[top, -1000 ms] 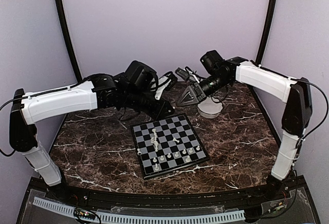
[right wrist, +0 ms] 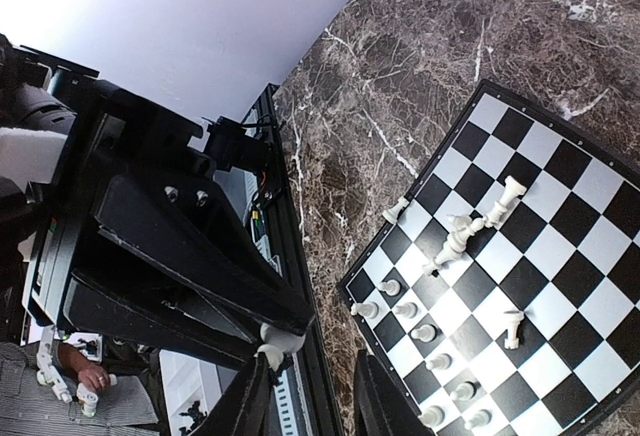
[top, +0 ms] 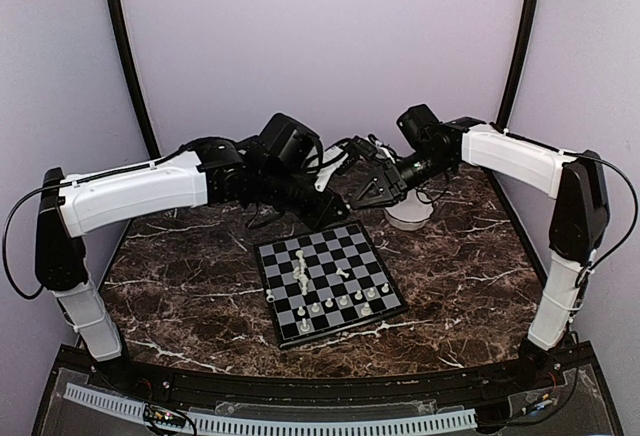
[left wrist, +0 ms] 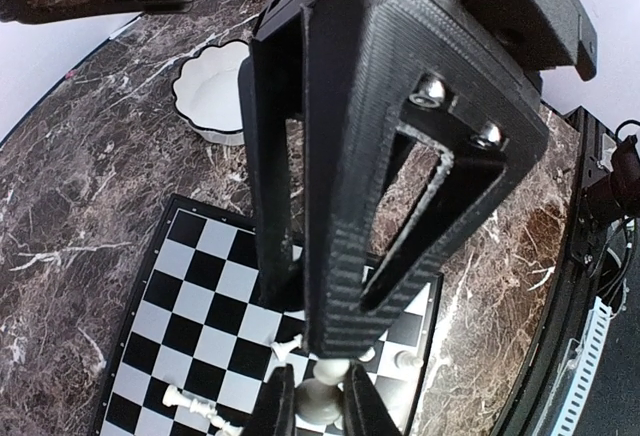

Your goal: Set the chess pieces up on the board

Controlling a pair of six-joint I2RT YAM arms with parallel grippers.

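Observation:
My two grippers meet in the air above the back of the chessboard [top: 360, 256]. A white piece [left wrist: 320, 401] sits at the fingertips of my left gripper [top: 334, 214], directly under the other gripper's fingers in the left wrist view. My right gripper [top: 368, 196] is beside it; in the right wrist view the white piece [right wrist: 282, 336] shows at the meeting fingertips. Which gripper grips it, and how far each is shut, I cannot tell. On the board, white pieces [right wrist: 438, 361] stand along the near side, and several others [right wrist: 455, 238] lie on their sides in the middle.
A white scalloped bowl [top: 408, 211] stands on the marble table behind the board, to the right. A small white piece [right wrist: 395, 209] lies at the board's left edge. The table [top: 180, 296] is clear to the left and right of the board.
Both arms have shifted slightly to the right in the top view over the last second. The pieces on the board have not visibly moved.

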